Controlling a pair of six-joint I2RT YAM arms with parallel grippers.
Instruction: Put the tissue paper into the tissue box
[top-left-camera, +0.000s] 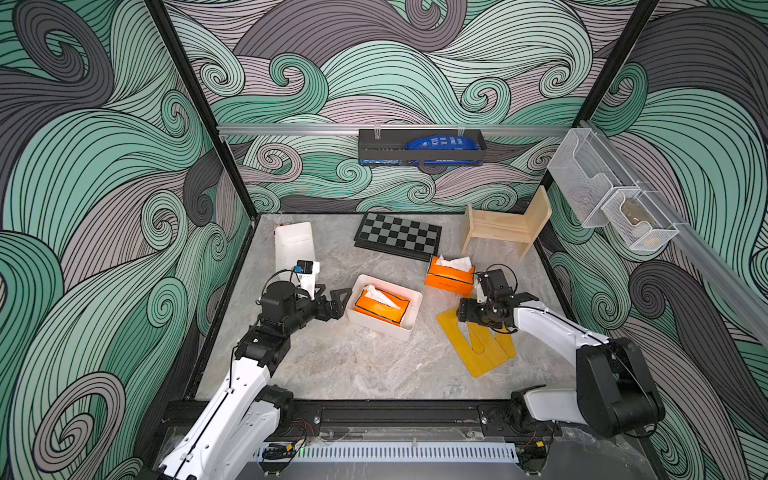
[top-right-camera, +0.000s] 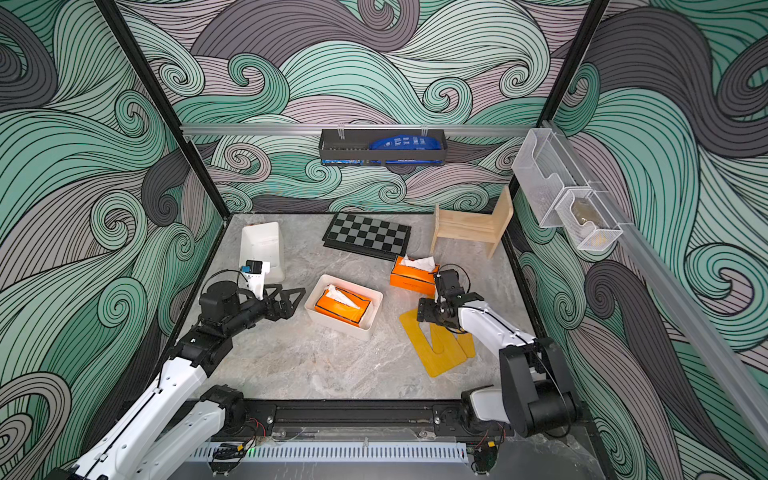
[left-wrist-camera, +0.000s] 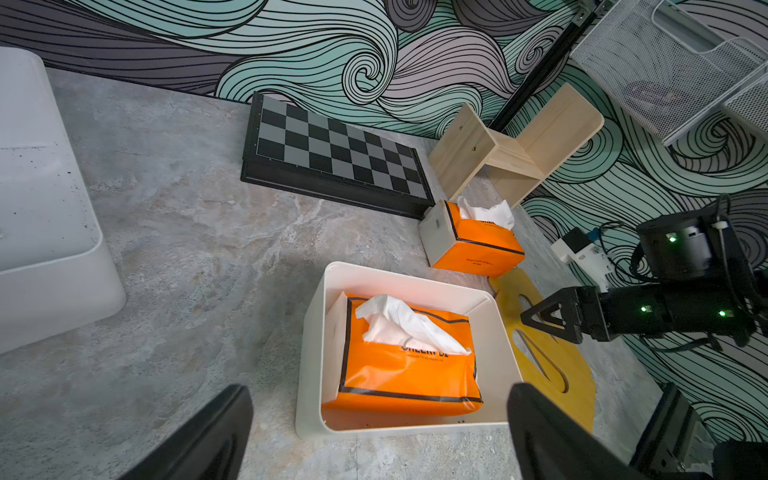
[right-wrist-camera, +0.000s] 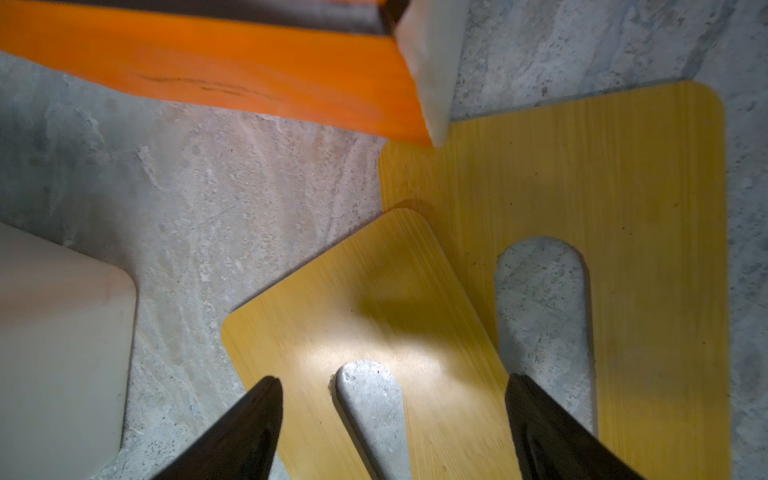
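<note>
An orange tissue pack (top-left-camera: 384, 312) with white tissue sticking out lies inside a cream open box (left-wrist-camera: 312, 376) at centre. A second orange tissue pack (top-right-camera: 413, 280) stands behind it to the right. My left gripper (top-left-camera: 339, 301) is open, left of the cream box, with nothing between its fingers. My right gripper hangs over yellow boards, in front of the second pack and right of the cream box; its fingers are apart with nothing between them in the right wrist view.
Yellow boards (top-left-camera: 464, 352) lie at the right front. A chessboard (top-left-camera: 397, 236) and a wooden stand (top-left-camera: 504, 228) sit at the back, a white bin (top-left-camera: 293, 240) at back left. Wire baskets (top-right-camera: 536, 176) hang on the right rail. The front left table is clear.
</note>
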